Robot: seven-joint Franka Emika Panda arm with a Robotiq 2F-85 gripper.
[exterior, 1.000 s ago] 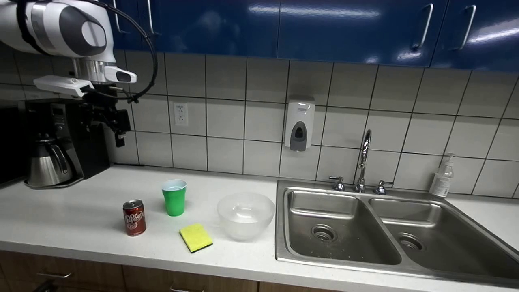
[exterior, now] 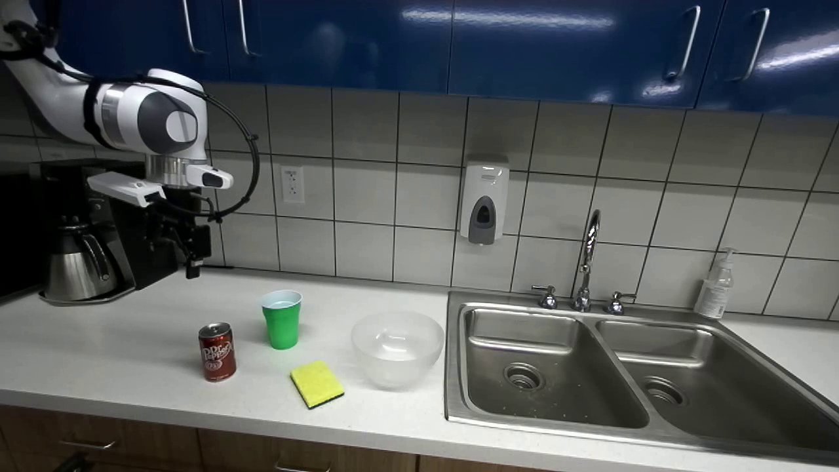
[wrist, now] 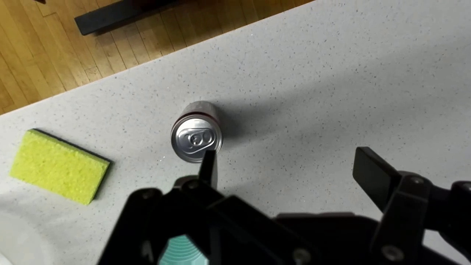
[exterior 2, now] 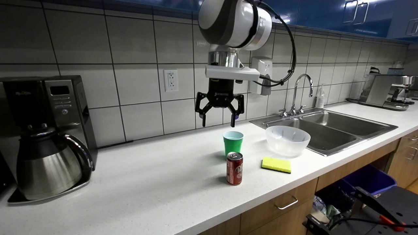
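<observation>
My gripper [exterior 2: 218, 121] hangs above the counter, open, with nothing between its fingers. In the wrist view its fingertips stand wide apart, and the left finger [wrist: 209, 170] overlaps the near edge of the can in the picture. The dark red Dr Pepper can [exterior: 217, 351] stands upright on the counter. Behind it is a green cup [exterior: 282, 319], upright and pale inside; the gripper mostly hides it in the wrist view. A yellow sponge [exterior 2: 276, 164] lies flat, dark side down. The frosted bowl [exterior: 397, 351] sits beside the sponge, nearer the sink.
A double steel sink [exterior: 543, 425] with a tall faucet [exterior: 586, 259] is to the right. The coffee maker [exterior 2: 70, 105] with its steel carafe [exterior 2: 51, 168] stands at the left. Bare counter [exterior 2: 149, 180] lies between carafe and can. Blue cabinets [exterior: 338, 43] hang overhead.
The arm and gripper have come down and slightly toward the right in exterior view 1. The can, cup, sponge and bowl have stayed in place.
</observation>
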